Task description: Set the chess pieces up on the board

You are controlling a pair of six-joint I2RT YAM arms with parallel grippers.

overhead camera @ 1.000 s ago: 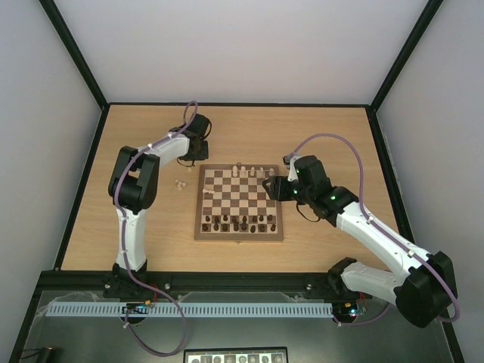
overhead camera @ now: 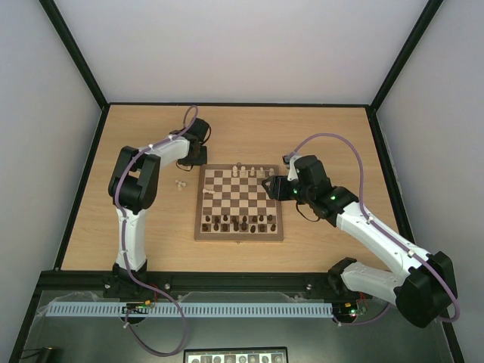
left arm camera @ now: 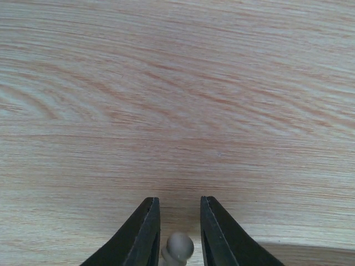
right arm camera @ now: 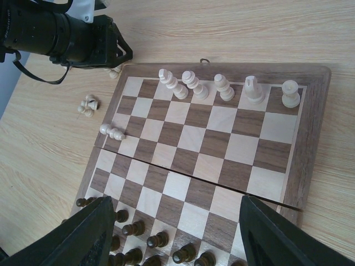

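On the chessboard (overhead camera: 240, 237), dark pieces (overhead camera: 243, 226) fill the near rows. Several white pieces (right arm camera: 223, 87) stand upright along the far row, while one white piece (right arm camera: 112, 132) lies on its side at the left edge. In the left wrist view, the round head of a white piece (left arm camera: 180, 246) shows between the fingers of my left gripper, which is partly open with gaps beside the head. That gripper is just off the board's far left corner. My right gripper, open and empty, is above the board's right side.
A small cluster of white pieces (right arm camera: 88, 105) lies on the table left of the board. Bare wood (overhead camera: 257, 136) stretches behind the board. Both arms come in from the front corners.
My left gripper has shifted slightly toward the near side, closer to the board's far left corner. The right arm and the pieces on the board stay where they were.
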